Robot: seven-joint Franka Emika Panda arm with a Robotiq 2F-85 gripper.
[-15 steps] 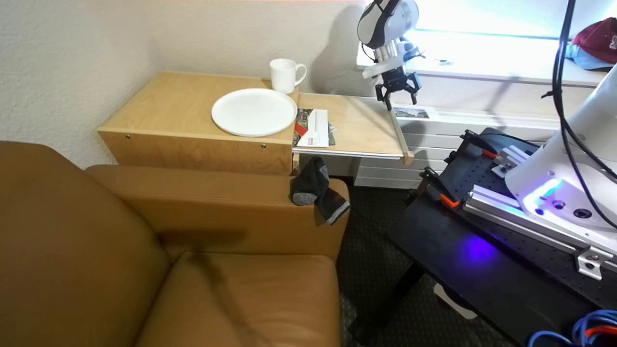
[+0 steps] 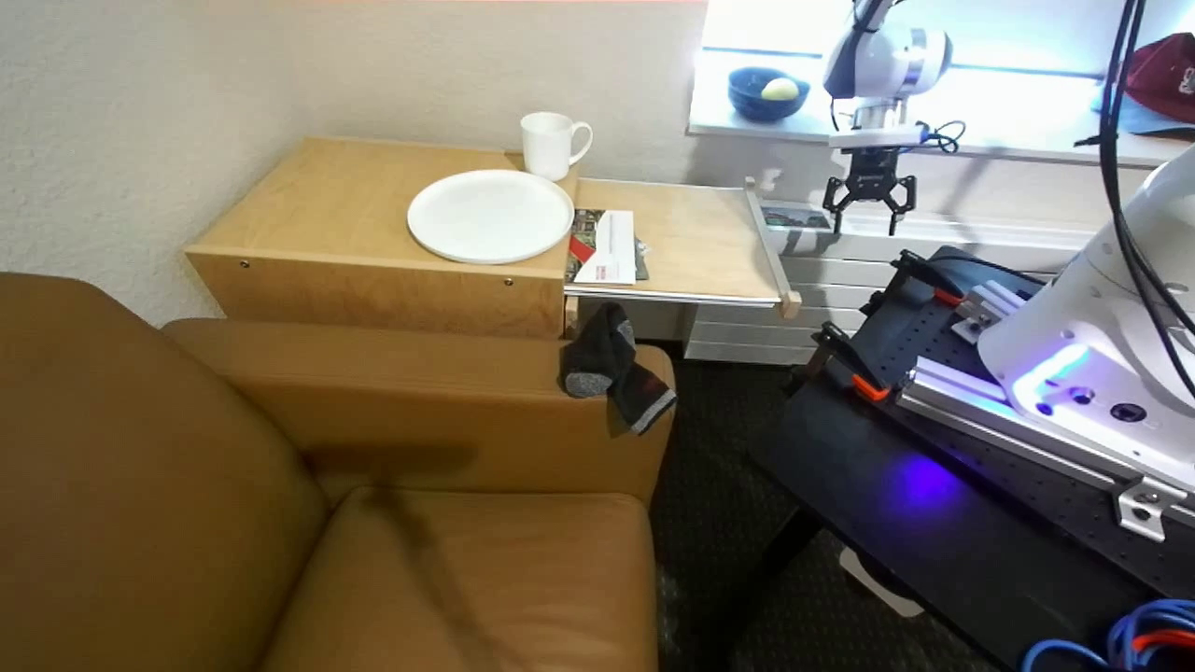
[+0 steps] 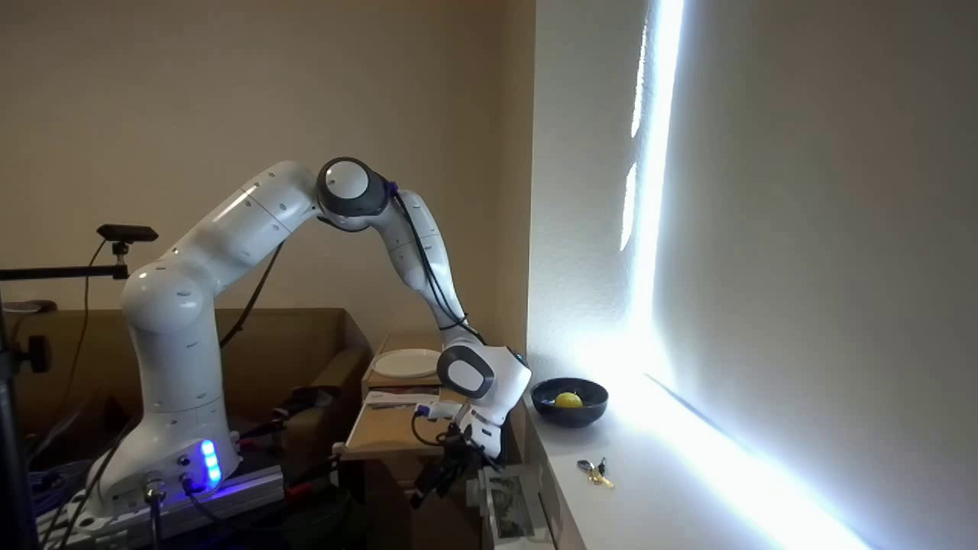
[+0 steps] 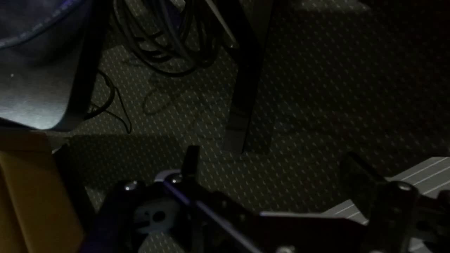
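In exterior view 1 my gripper (image 2: 865,222) hangs in front of the window sill, above the white radiator. Its fingers are spread wide and the space between them is empty. The wrist view shows the same open gripper with dark patterned carpet, a table leg and coiled cables beyond it. On the sill stands a dark blue bowl (image 2: 752,94) holding a yellow fruit (image 2: 780,90); exterior view 2 also shows this bowl (image 3: 570,417). A small bunch of keys (image 3: 596,472) lies on the sill in front of it.
A white plate (image 2: 490,217) and white mug (image 2: 551,146) rest on the wooden cabinet (image 2: 370,185). Leaflets (image 2: 611,246) lie on its pulled-out shelf (image 2: 700,241). A dark sock (image 2: 605,357) drapes over the sofa arm (image 2: 448,364). A red cap (image 2: 1165,78) sits at the sill's right.
My arm and gripper have moved right, from over the shelf's end to above the radiator. The bowl, hidden earlier, now shows in exterior view 1. The gripper has stayed open.
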